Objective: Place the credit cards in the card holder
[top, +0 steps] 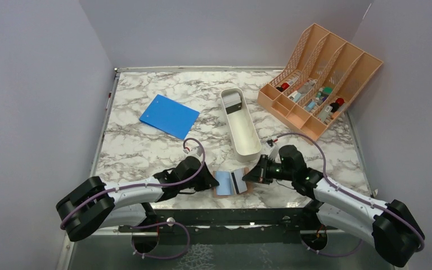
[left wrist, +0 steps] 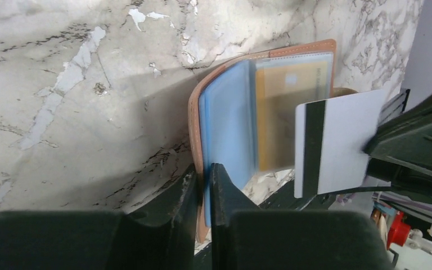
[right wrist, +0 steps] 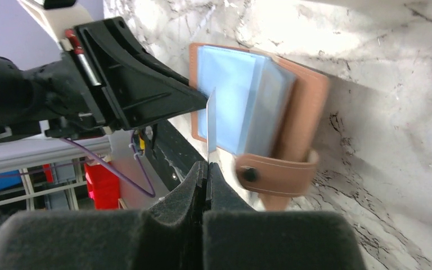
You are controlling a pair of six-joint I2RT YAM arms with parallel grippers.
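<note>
The open card holder (left wrist: 194, 121) is brown leather with a blue pocket (top: 223, 183) and clear sleeves; a yellowish card (left wrist: 284, 126) sits inside one. My left gripper is at its left edge, which passes between the fingers and looks lifted off the table. A white credit card (left wrist: 346, 143) with a black stripe is pinched by its edge in my right gripper, which is shut on it. From above, that card (top: 239, 181) overlaps the holder's right half; the left wrist view shows it tilted in front of the clear sleeve. Whether it touches the sleeve I cannot tell.
A long white bin (top: 246, 132) behind the holder contains more cards (top: 232, 100) at its far end. A blue folder (top: 170, 116) lies at the back left. An orange rack (top: 292, 113) with small bottles stands at the back right. The marble table left of the bin is clear except for the blue folder.
</note>
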